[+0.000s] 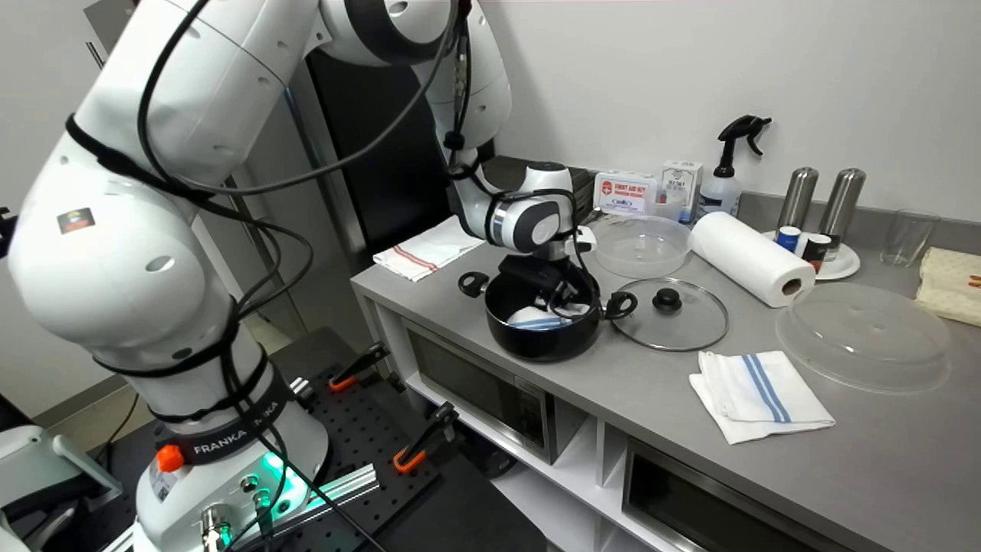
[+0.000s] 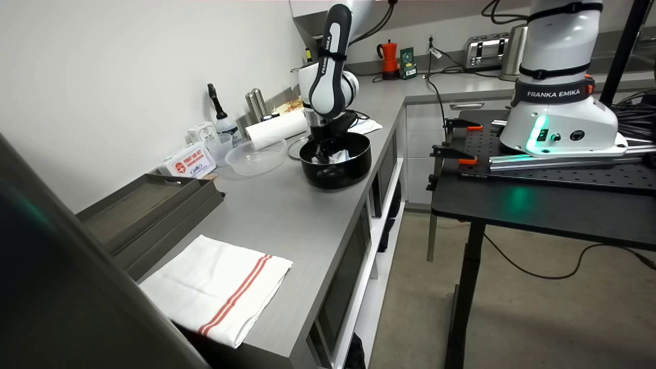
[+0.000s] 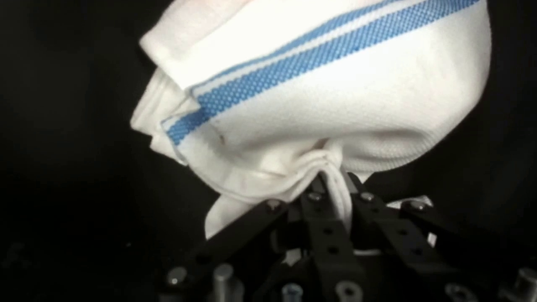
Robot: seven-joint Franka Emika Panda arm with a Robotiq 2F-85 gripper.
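Inside the black pot [image 1: 542, 342] lies a white cloth with blue stripes [image 1: 536, 319], bunched and partly hidden by the arm. My gripper reaches down into the pot, its fingers pinching a fold of this cloth [image 3: 322, 110]. In the wrist view the rest of the cloth spreads loosely ahead of the fingers over the dark inside of the pot. Exterior view 2 also shows the gripper low within the pot [image 2: 336, 177], with a bit of white cloth beside it.
A glass lid [image 1: 673, 323] lies right of the pot, close to its handle. A second blue-striped towel [image 1: 761, 395], a paper roll [image 1: 752, 257], a clear bowl [image 1: 641, 247] and a clear cover [image 1: 864, 336] occupy the counter. A red-striped towel [image 2: 224, 286] rests at the counter's end.
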